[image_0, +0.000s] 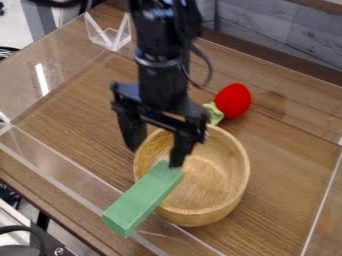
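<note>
My black gripper (170, 135) hangs over the left and back part of a wooden bowl (222, 178), pointing down, its fingers blurred. A green bar (140, 200) lies slanted across the bowl's front left rim, one end outside. A red object (233, 100), with a small green part, lies behind the bowl at the right.
The wooden tabletop (67, 130) is clear at the left and on the right beside the bowl. A low wall runs along the back right. A small white object (110, 30) is at the back left.
</note>
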